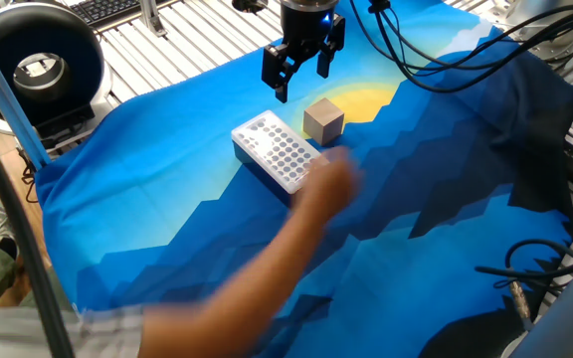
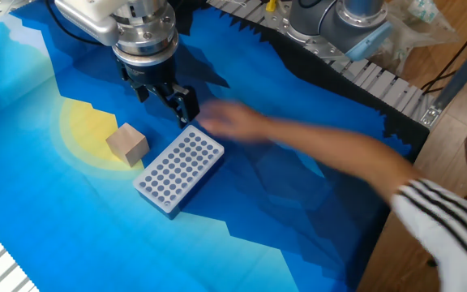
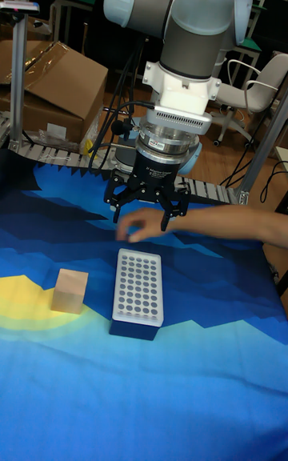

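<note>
My gripper (image 1: pixel 303 85) hangs above the cloth with its two fingers spread wide and nothing between them. In the third exterior view the open gripper (image 3: pixel 140 220) appears over the far side of the rack. The tube rack (image 2: pixel 179 167), a blue box with a white top full of round holes, rests on the cloth. A plain wooden cube (image 2: pixel 128 144) sits beside the rack, a small gap away, on the cloth's yellow circle. A person's blurred hand (image 1: pixel 328 185) covers one end of the rack in the first view; whether it touches the rack I cannot tell.
The person's arm (image 2: pixel 339 152) reaches across the cloth close to my gripper. Black cables (image 1: pixel 446 70) loop over the far side. Much of the blue cloth (image 3: pixel 154 401) lies bare around the rack and cube.
</note>
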